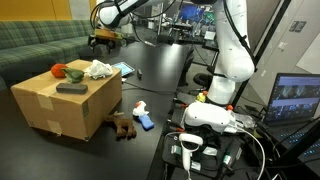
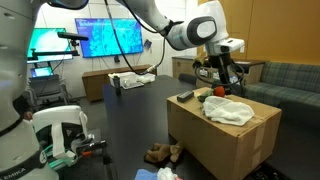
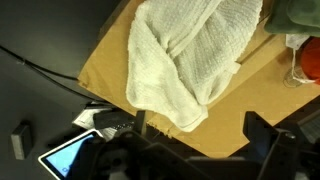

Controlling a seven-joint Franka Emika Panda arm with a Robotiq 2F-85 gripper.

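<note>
A crumpled white cloth rests on top of the cardboard box. My gripper hangs above it, open, with nothing held. In the wrist view the cloth spreads between and beyond the two dark fingers, and its lower end lies in the gap as seen from above. The second exterior view shows the cloth near the box's edge, below the gripper and apart from it.
A red round object, a green one and a dark block share the box top. Brown objects, a blue item and a red-and-white item lie on the table. A tablet lies beyond the box.
</note>
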